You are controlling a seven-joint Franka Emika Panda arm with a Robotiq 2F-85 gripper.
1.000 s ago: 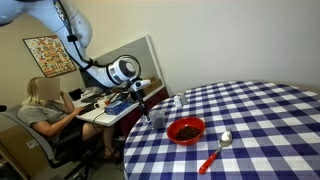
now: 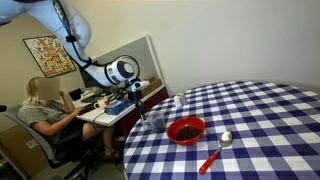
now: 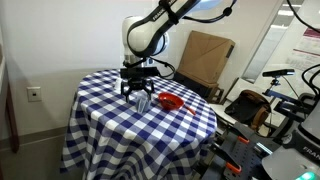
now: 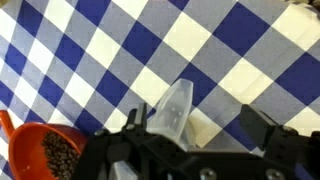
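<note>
My gripper is open, low above the checkered cloth. In the wrist view a clear, pale cup (image 4: 174, 106) shows at the left finger (image 4: 135, 135), partly hidden by the gripper; I cannot tell whether they touch. From the first exterior view, the translucent cup (image 2: 158, 122) stands just right of the gripper's lower end, beside the red bowl (image 2: 186, 130). Dark small pieces (image 4: 61, 156) lie in that bowl. To its right lies a spoon (image 2: 216, 152) with a red handle. In the second exterior view the gripper (image 3: 140, 88) is right at the cup (image 3: 143, 101).
The blue-and-white checkered tablecloth (image 2: 265, 125) has wide free room to the right and back. A small whitish object (image 2: 180, 99) stands near the wall. Someone sits (image 2: 50, 118) at the left, beyond the table.
The gripper's position differs only slightly. The cup, bowl and spoon stay where they were.
</note>
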